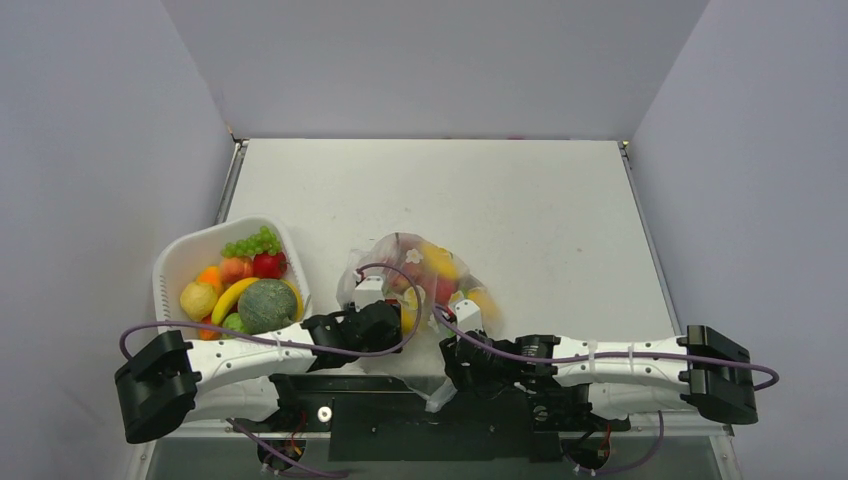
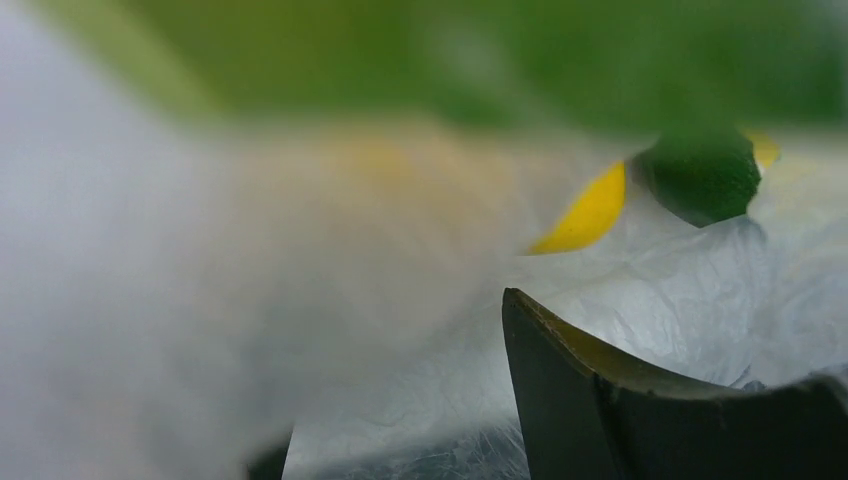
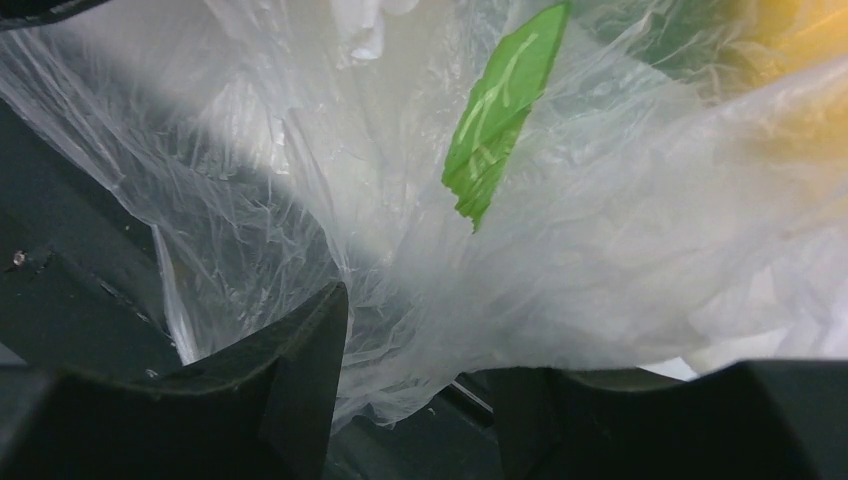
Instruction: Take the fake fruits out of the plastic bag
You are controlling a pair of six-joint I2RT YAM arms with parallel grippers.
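The crumpled translucent plastic bag lies mid-table at the front, with red and yellow fruits showing through. My left gripper is at its front left; its wrist view is inside or against the bag, showing a yellow fruit, a dark green fruit and a blurred green shape close above, one finger clear, the other mostly hidden. My right gripper stands open at the bag's front end, whose plastic hangs over the table edge, with a green patch on it.
A white basket of fake fruits, including grapes, bananas, apple and melon, stands at the left. The back and right of the table are clear. Grey walls bound both sides.
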